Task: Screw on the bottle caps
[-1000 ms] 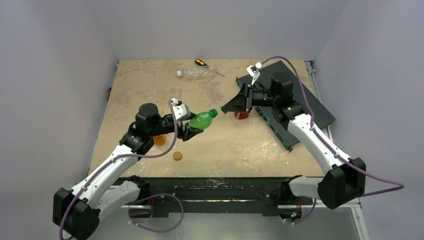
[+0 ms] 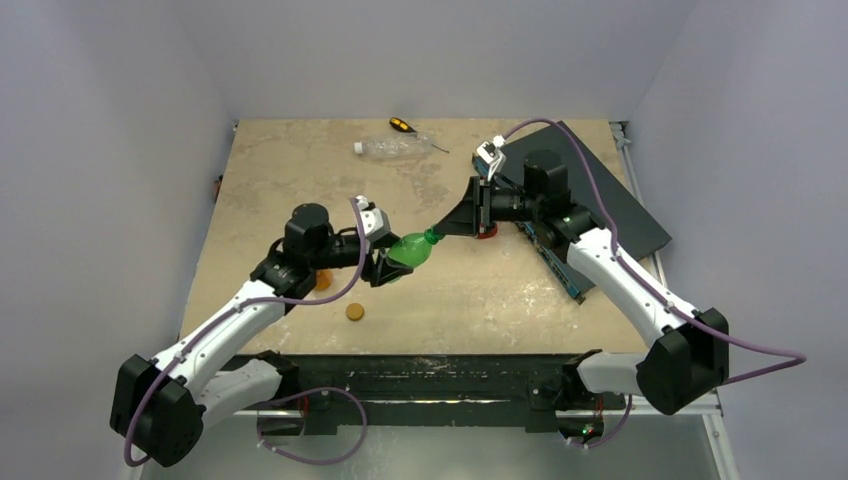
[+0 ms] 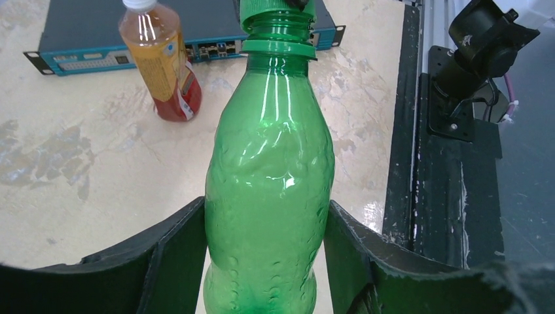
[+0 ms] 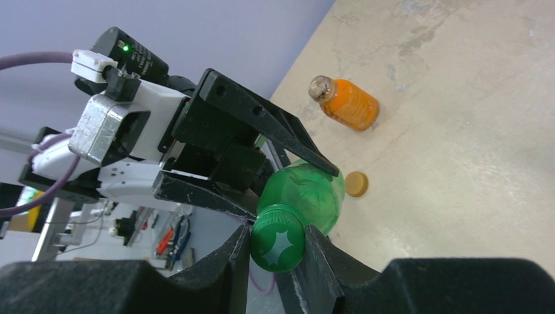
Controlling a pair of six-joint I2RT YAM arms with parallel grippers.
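Tilted in the air is the green bottle [image 2: 413,250], gripped round its body by my left gripper, whose fingers touch both sides. My right gripper is shut on the green cap [image 4: 278,246], which bears a white star. In the left wrist view the cap [image 3: 269,6] is at the top of the bottle's neck, in line with it, with green neck threads showing below its edge. How firmly it is seated cannot be told.
A loose orange-brown cap [image 2: 355,312] lies near the front left, close to a small orange bottle [image 4: 354,104]. A white-capped amber bottle [image 3: 160,62] stands beside the black box [image 2: 610,205]. A clear bottle [image 2: 390,147] and a screwdriver [image 2: 401,125] lie at the back.
My right gripper has moved left and forward, bringing the cap from apart onto the bottle's mouth. Lately the left gripper and bottle have shifted slightly right.
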